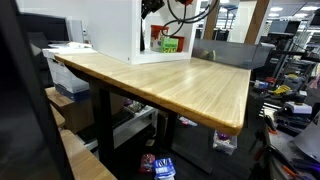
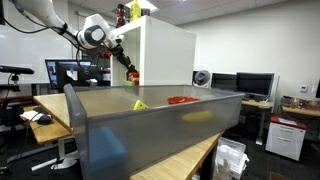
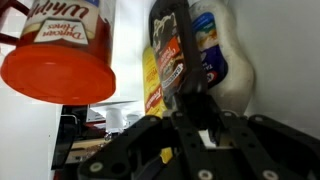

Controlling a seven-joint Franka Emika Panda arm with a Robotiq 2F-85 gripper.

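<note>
My gripper reaches into the open side of the white shelf unit. In the wrist view its dark base fills the bottom edge. A dark item with an orange label stands in front of the fingers; whether it is gripped cannot be told. Behind it is a white rounded container with a colourful label. To the left, a jar with a red lid shows its printed label. How far the gripper is open is unclear, as its fingertips are hard to make out.
A green item and a red one show inside the shelf unit. A grey bin stands in front with several things in it. Much of the wooden table is clear.
</note>
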